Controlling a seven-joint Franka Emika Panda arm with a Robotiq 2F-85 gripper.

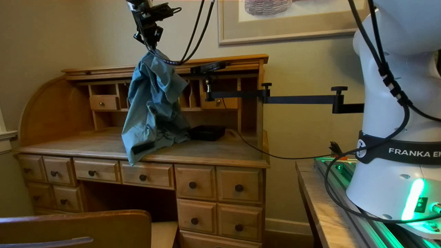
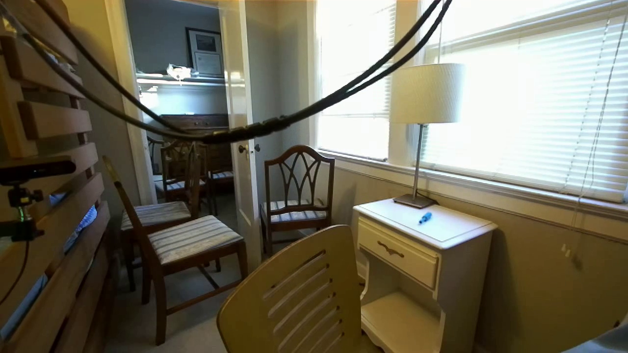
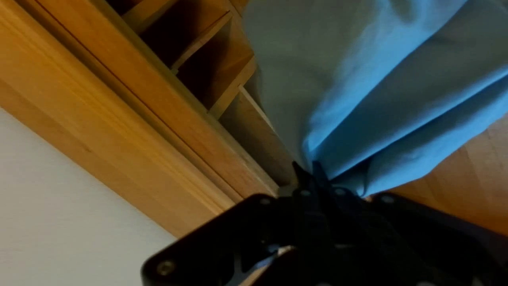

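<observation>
A blue-grey cloth (image 1: pixel 152 107) hangs in long folds from my gripper (image 1: pixel 151 46), above the wooden roll-top desk (image 1: pixel 95 140). Its lower part reaches the desktop, and one corner dips past the front edge over the drawers. From the wrist, the cloth (image 3: pixel 381 85) gathers to a narrow pinch at the tips of the gripper, which is shut on it. The exact pinched edge is hidden by the dark fingers.
A black tray (image 1: pixel 206 132) sits on the desktop right of the cloth. A camera on a black jointed arm (image 1: pixel 299 99) reaches across the desk's right side. A chair back (image 1: pixel 74 229) stands in front; the desktop's left part is clear.
</observation>
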